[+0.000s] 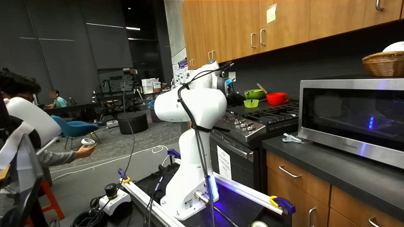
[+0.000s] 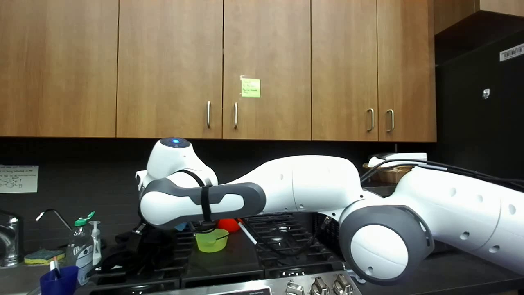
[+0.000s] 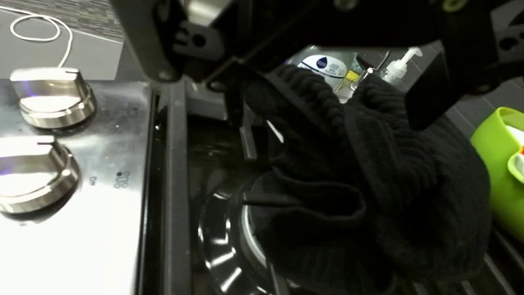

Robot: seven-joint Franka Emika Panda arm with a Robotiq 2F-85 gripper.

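Note:
A crumpled black ribbed cloth [image 3: 373,206] lies over the left burner of the stove, filling much of the wrist view. In exterior view 2 it is a dark heap [image 2: 135,253] at the stove's left side. My gripper is open over the cloth, its two dark fingers wide apart. Folds of cloth show in the gap; whether a fingertip touches them I cannot tell. A light green bowl [image 2: 211,241] sits to the right of the cloth, and a green pot shows at the wrist view's right edge. The gripper is barely visible in the exterior views.
Behind the green bowl stand a green pot [image 1: 254,94] with a wooden utensil and a red pot [image 1: 276,98]. Left of the stove are a soap bottle [image 2: 80,248], a pump bottle [image 2: 96,243] and a blue cup [image 2: 59,281]. Stove knobs [image 3: 51,98] line the front.

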